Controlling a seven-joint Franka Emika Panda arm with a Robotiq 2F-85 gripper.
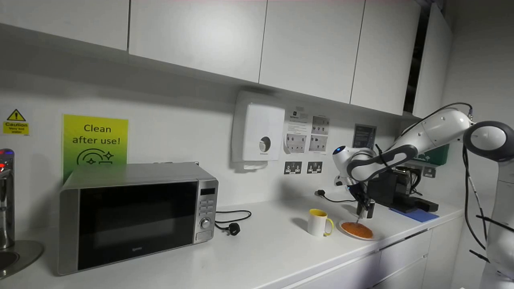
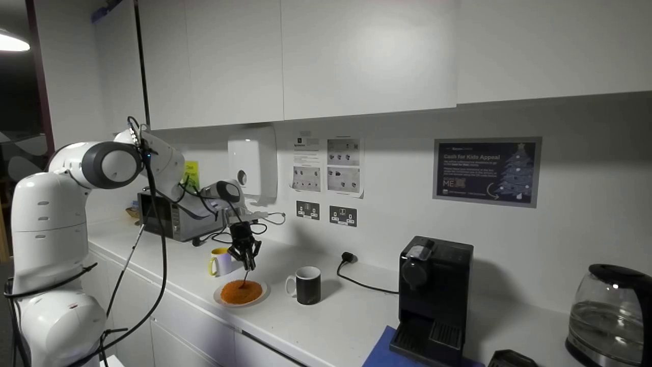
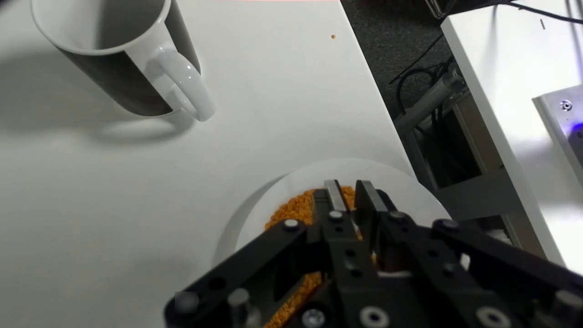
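Observation:
A white plate (image 2: 264,294) holds a flat heap of orange lentil-like grains (image 2: 237,293) on the counter. Above it, pointing down, my gripper (image 2: 249,265) is shut on a thin metal utensil (image 2: 245,277). The utensil's lower end meets the grains; its tip is hidden, so its kind cannot be told. From the wrist, the gripper covers much of the plate (image 3: 350,168), with the fingers close together and only a narrow gap between them.
A black-and-white mug (image 2: 308,285) stands on one side of the plate, a white mug with yellow inside (image 1: 317,224) on the other. The coffee machine (image 2: 435,293) and microwave (image 1: 137,216) are farther off. The plate lies close to the counter's front edge. Counter space before the microwave is clear.

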